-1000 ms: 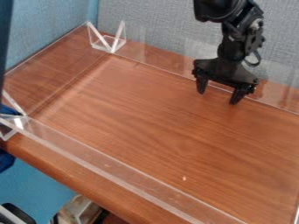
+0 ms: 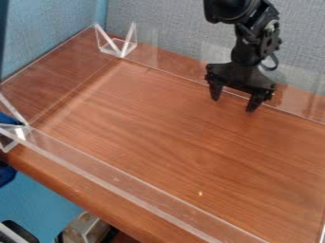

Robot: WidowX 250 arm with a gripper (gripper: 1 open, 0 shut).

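Observation:
My black gripper (image 2: 234, 96) hangs at the back right of the wooden table (image 2: 159, 152), near the clear rear wall. Its two fingers are spread apart, open, and nothing shows between them. The table top beneath and around it is bare apart from a tiny pale speck in the front part.
Clear low panels edge the table, with white angled brackets (image 2: 117, 44) at the back left and more at the left edge. A dark blue object (image 2: 7, 175) lies off the table at the left. The middle of the table is free.
My gripper and arm have shifted slightly left over the last second. The rest of the scene looks the same.

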